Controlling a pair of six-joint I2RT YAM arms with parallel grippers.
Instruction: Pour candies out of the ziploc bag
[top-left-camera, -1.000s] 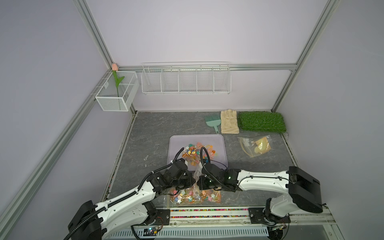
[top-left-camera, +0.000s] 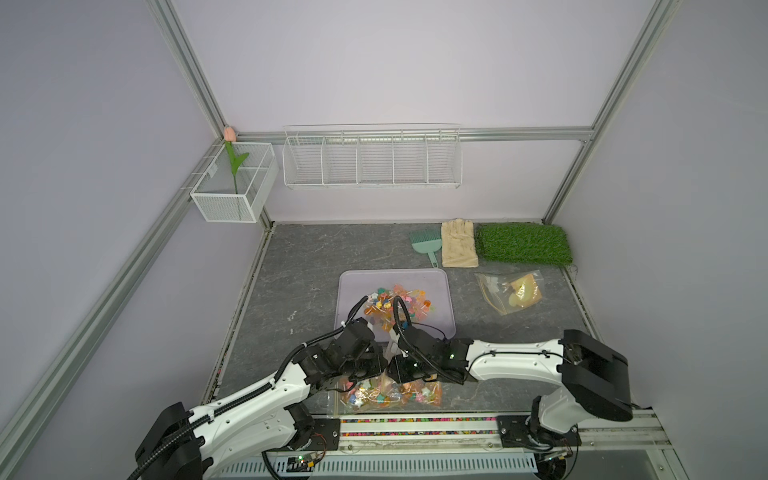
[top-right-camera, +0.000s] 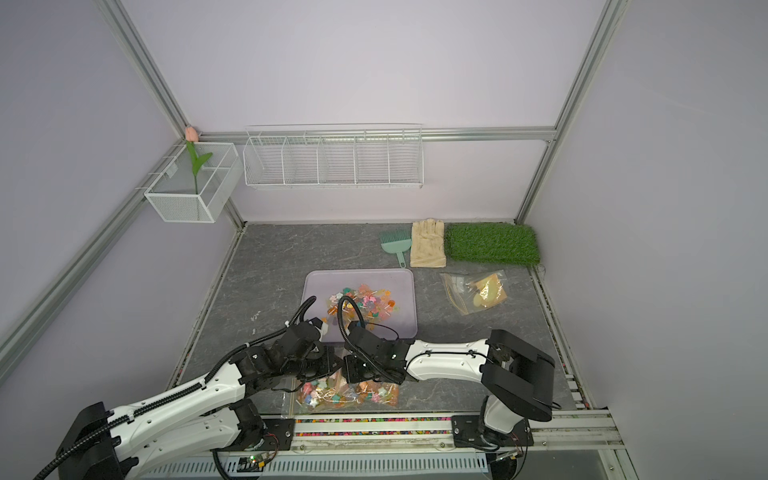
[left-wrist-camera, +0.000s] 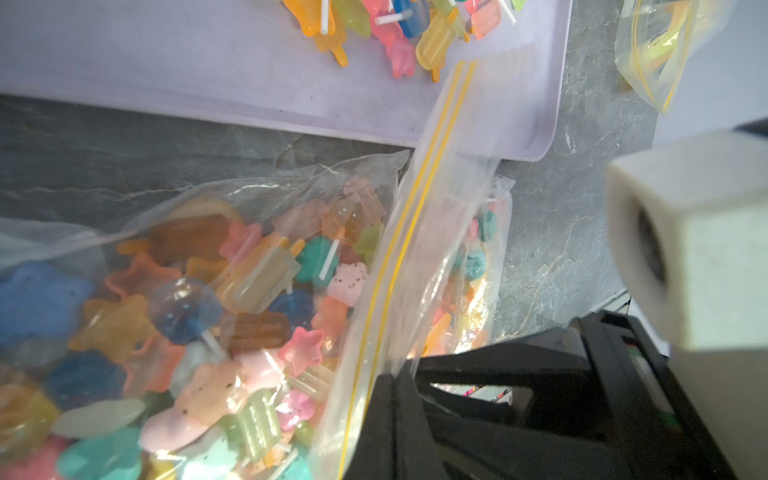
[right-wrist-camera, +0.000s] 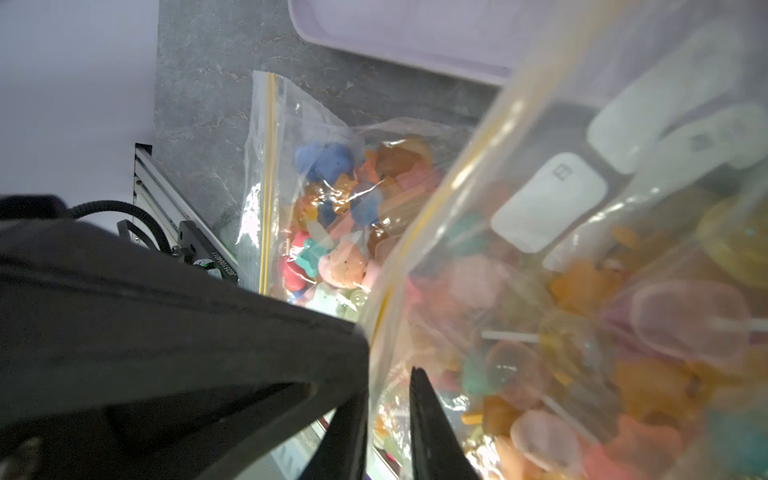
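Observation:
A clear ziploc bag (left-wrist-camera: 448, 184) with a yellow zip strip is drawn up at its mouth between my two grippers, seen close in both wrist views. My left gripper is shut on film near the strip. Right beside it, nearly tip to tip, is my right gripper; it is shut against the bag, and whether film lies between its fingers cannot be told. Colourful candies (right-wrist-camera: 608, 360) show through the bag in the right wrist view. A lavender tray (top-left-camera: 352, 281) behind holds more candies (top-left-camera: 397, 304). Both arms partly cover the bag from above.
Another candy-filled bag (right-wrist-camera: 336, 224) lies to the left on the grey table. A bag with yellow contents (top-left-camera: 512, 292) rests at right. Toward the back are a teal dustpan (top-left-camera: 426, 243), gloves (top-left-camera: 458, 244) and artificial turf (top-left-camera: 524, 242). The table left of the tray is clear.
My right arm has shifted slightly left, bringing its gripper closer to the left one. The left arm looks almost still, and the tray is unmoved.

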